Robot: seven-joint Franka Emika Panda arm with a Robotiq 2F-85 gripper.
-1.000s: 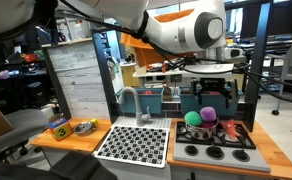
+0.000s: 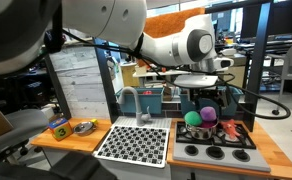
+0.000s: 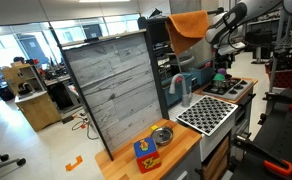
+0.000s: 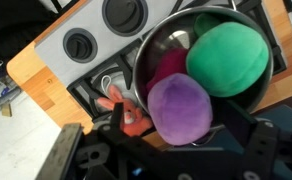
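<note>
A metal pot point(image 4: 149, 61) stands on the stove at the right in exterior view 1, with a green plush toy point(image 4: 226, 58) and a purple plush toy point(image 4: 181, 108) in it. Something dark red point(image 4: 169, 68) lies partly hidden beneath them. My gripper is open over the pot; in the wrist view the purple toy appears between its dark fingers, not gripped. From the side, the gripper point(image 2: 210, 98) hangs just above the purple toy point(image 2: 209, 115). An orange-red plush toy point(image 4: 126, 112) sits outside the pot, beside it.
Black knobs point(image 4: 80, 45) line the stove's front. To the left are a white perforated drainer point(image 2: 133, 144), a faucet point(image 2: 136, 97), a metal bowl point(image 2: 83, 128) and a colourful box point(image 2: 60, 128). A black cable point(image 2: 276, 105) loops beside the arm.
The arm's wrist has shifted somewhat left in exterior view 1, and the gripper stays above the pot. The toys and pot look unmoved.
</note>
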